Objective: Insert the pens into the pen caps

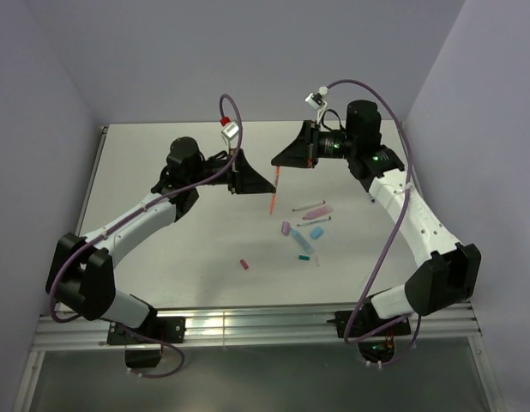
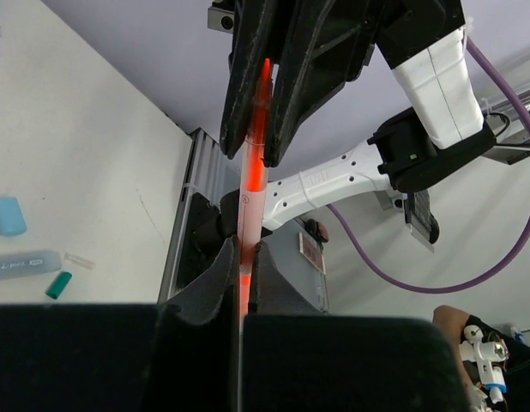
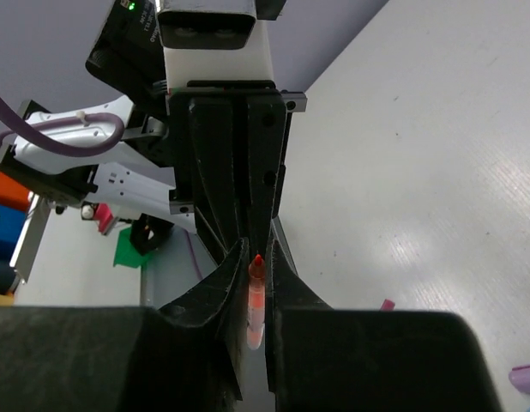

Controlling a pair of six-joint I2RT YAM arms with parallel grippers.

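Note:
A slim orange-and-white pen (image 2: 254, 202) stands upright in the air between my two grippers. My left gripper (image 1: 275, 190) is shut on its lower part, with an orange stretch showing below the fingertips in the top view. Around the upper, orange-tipped end, my right gripper (image 1: 274, 162) is shut; its fingers (image 2: 286, 112) flank the pen in the left wrist view. In the right wrist view the pen's orange tip (image 3: 257, 268) pokes up between the near fingers. Loose on the table lie a purple cap (image 1: 286, 228), a red cap (image 1: 243, 264), a green cap (image 1: 304, 257) and a blue cap (image 1: 316, 233).
A pink marker body (image 1: 318, 212), a blue marker body (image 1: 302, 241) and two thin pens lie right of centre, one being the upper pen (image 1: 308, 206). Bare table stretches across the left side and front. Both arms meet above the middle.

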